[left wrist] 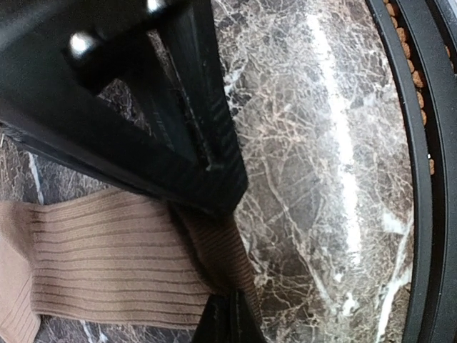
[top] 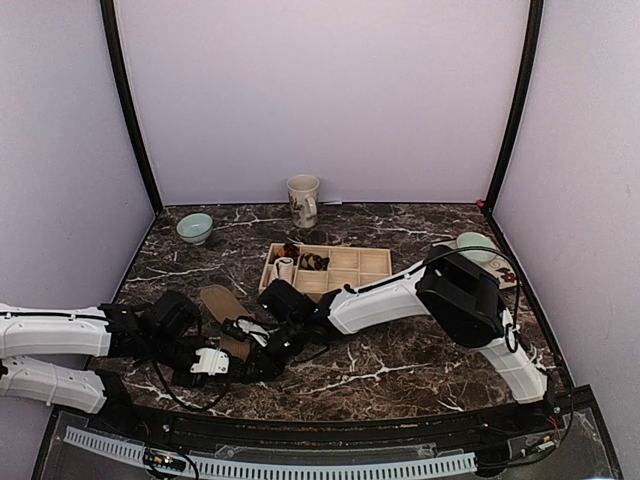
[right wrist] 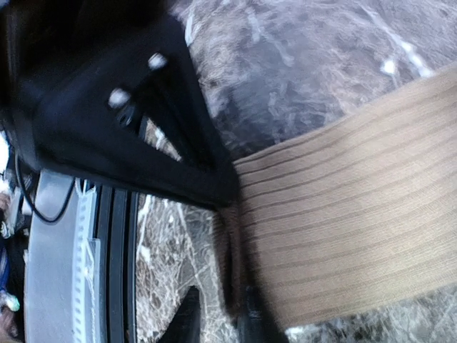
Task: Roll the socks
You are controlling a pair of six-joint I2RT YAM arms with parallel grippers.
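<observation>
A tan ribbed sock point(top: 221, 301) lies flat at the left front of the table, its near end hidden by both grippers in the top view. In the left wrist view, my left gripper is shut on the darker folded end of the sock point(left wrist: 118, 261). Facing it from the right, my right gripper has the sock's dark end edge between its fingers. The ribbed cloth point(right wrist: 350, 200) stretches away flat from there in the right wrist view. Whether the right fingers pinch that edge cannot be made out.
Behind the right arm stands a wooden compartment box point(top: 343, 258) with rolled items in some compartments. A mug point(top: 303, 200) and a pale bowl point(top: 195, 228) stand farther back, another bowl point(top: 476, 246) at the right. The front right of the table is bare.
</observation>
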